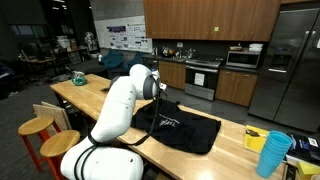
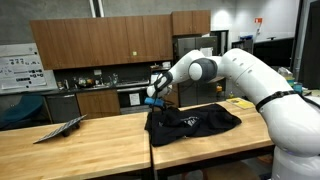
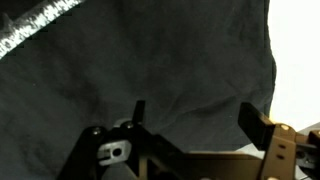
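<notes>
A large black cloth (image 1: 187,130) lies spread with loose folds on the wooden table, also seen as the dark cloth (image 2: 205,120) in exterior view 2. My gripper is open over the cloth (image 3: 170,65) in the wrist view, its fingers wide apart and nothing held between them. A light, speckled strip (image 3: 38,28) crosses the cloth's upper left corner there. From outside, the gripper (image 2: 154,100) is small and dark near the cloth's far end, so its exact height is hard to judge.
A stack of blue cups (image 1: 272,155) and a yellow item (image 1: 256,138) stand at the table's right end. Wooden stools (image 1: 40,126) line the left side. Bare tabletop (image 2: 75,140) lies beyond the cloth.
</notes>
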